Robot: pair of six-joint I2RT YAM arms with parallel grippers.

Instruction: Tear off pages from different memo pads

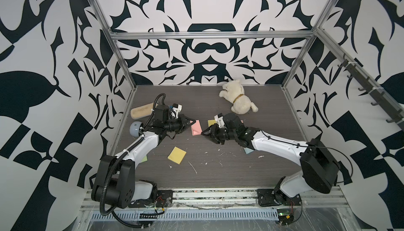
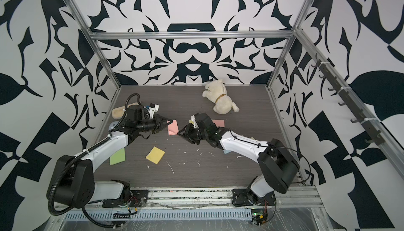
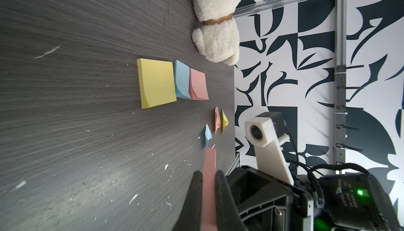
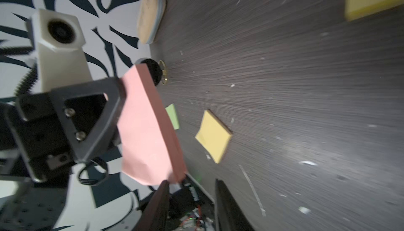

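A pink memo pad (image 1: 195, 127) is held nearly flat in my left gripper, which is shut on it; in the right wrist view the pad's face is tilted up. The right gripper is part open, its fingertips just below and beside the pad's lower corner, nothing visible between them. On the table are a yellow pad (image 3: 156, 83), a blue pad (image 3: 182, 79) and another pink pad (image 3: 198, 83) in a row, a yellow pad (image 1: 176, 155) at the front and a green pad (image 2: 117, 156) at the left.
A plush toy (image 1: 237, 98) lies at the back right. A wooden object (image 1: 141, 111) and a round grey object (image 1: 135, 127) are at the left. Small torn pages (image 3: 217, 119) lie beyond the row of pads, and paper scraps are scattered on the table.
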